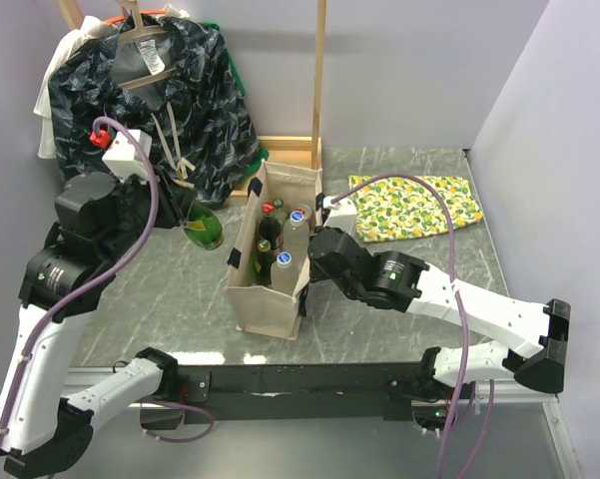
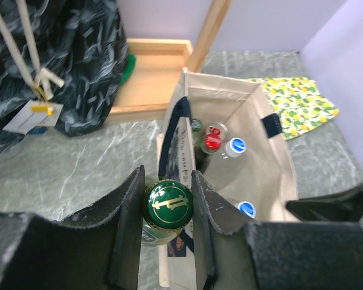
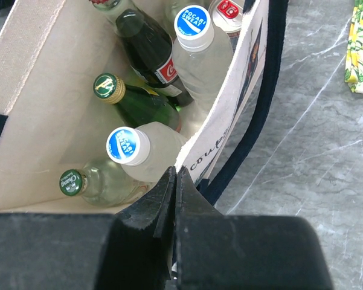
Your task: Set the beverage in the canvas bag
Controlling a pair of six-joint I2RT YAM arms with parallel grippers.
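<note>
The beige canvas bag (image 1: 265,311) stands open on the table with several bottles inside. Left of it, a green bottle (image 1: 204,230) hangs tilted from my left gripper. In the left wrist view its green cap, marked 11, sits between the fingers, which close around its neck; the bottle is outside the bag, beside its left wall. My right gripper is closed at the bag's right side, with the rim of the printed wall (image 3: 226,124) running in between its fingertips.
Inside the bag are a cola bottle (image 3: 146,45), a green-capped bottle (image 3: 136,103) and white-capped bottles (image 3: 154,148). A lemon-print cloth (image 1: 416,208) lies at back right. Behind on the left hangs a dark garment (image 1: 100,95). Bare table surrounds the bag's left and front.
</note>
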